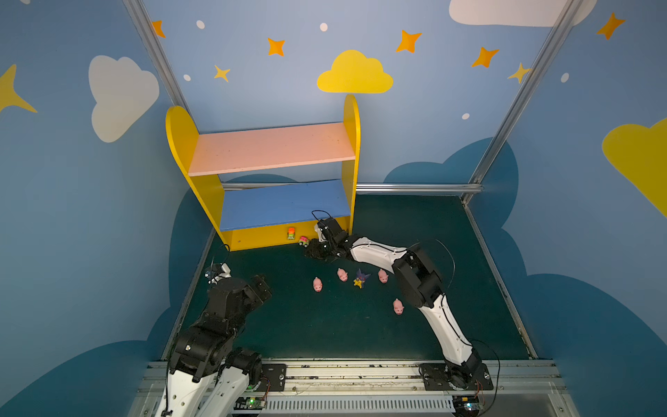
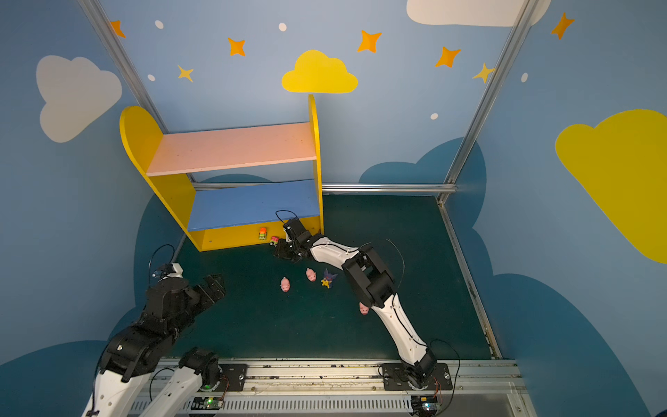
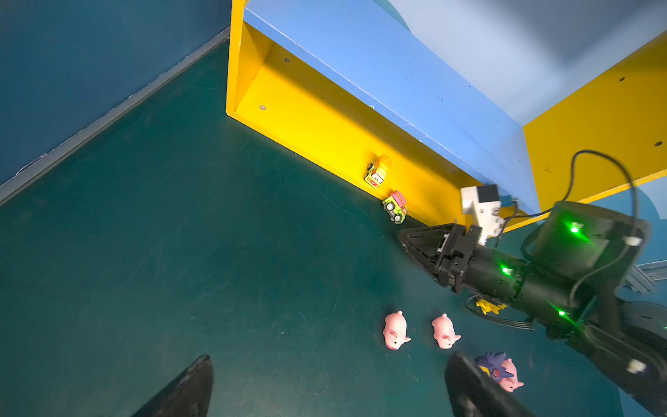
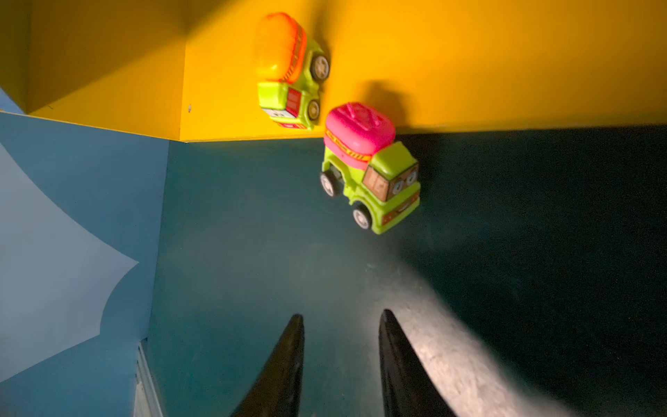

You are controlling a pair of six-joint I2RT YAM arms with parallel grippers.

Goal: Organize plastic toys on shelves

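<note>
A green truck with pink load (image 4: 368, 173) rests at the front edge of the yellow shelf base (image 4: 486, 69); an orange-and-green truck (image 4: 288, 76) sits on the base beside it. My right gripper hovers just in front of them, part open, nothing between its fingers. My left gripper stands open and empty at the left. Pink pigs (image 3: 395, 332), a purple figure (image 3: 490, 362) and a small yellow toy (image 3: 490, 305) lie on the green floor.
The blue shelf (image 1: 278, 201) and pink shelf (image 1: 271, 146) are bare. Free floor lies at the left in the left wrist view and behind my right arm.
</note>
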